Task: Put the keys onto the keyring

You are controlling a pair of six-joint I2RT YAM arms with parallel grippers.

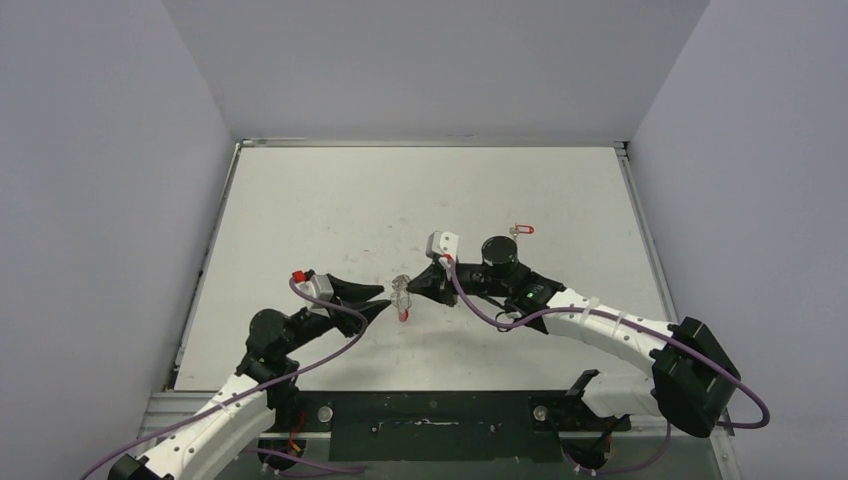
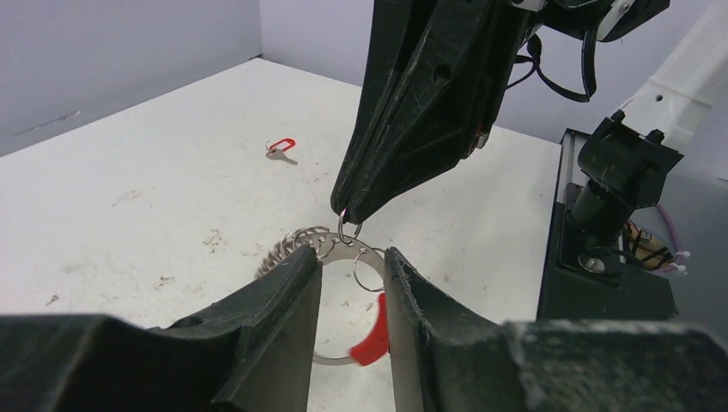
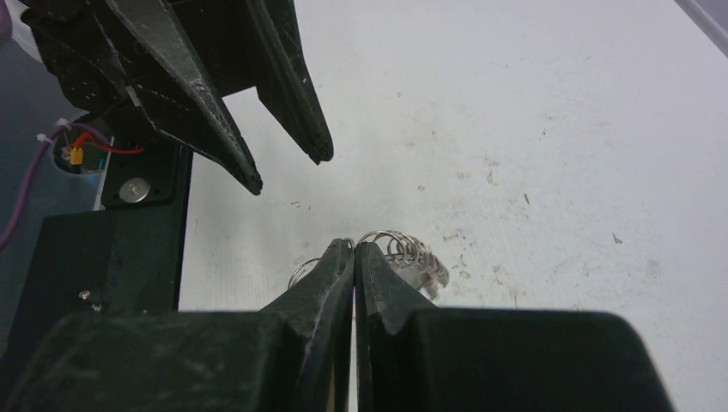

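Observation:
The keyring [image 1: 401, 292], a metal loop with several small rings and a red sleeve [image 2: 373, 336], hangs from my right gripper [image 1: 411, 289]. In the left wrist view, the right gripper's fingers [image 2: 378, 163] are shut on one of the small rings [image 2: 342, 228]. My left gripper [image 1: 386, 297] faces it from the left, its fingers apart with a gap between the tips. The keyring shows behind that gap in the left wrist view, and no grip on it is seen. A key [image 2: 280, 156] with a red tag [image 2: 283, 143] lies on the table farther back.
The white table [image 1: 320, 200] is mostly bare, with small dark marks. Purple cables [image 1: 620, 322] run along both arms. A dark panel [image 1: 440, 425] lies along the front edge. Grey walls [image 1: 440, 70] enclose the back and sides.

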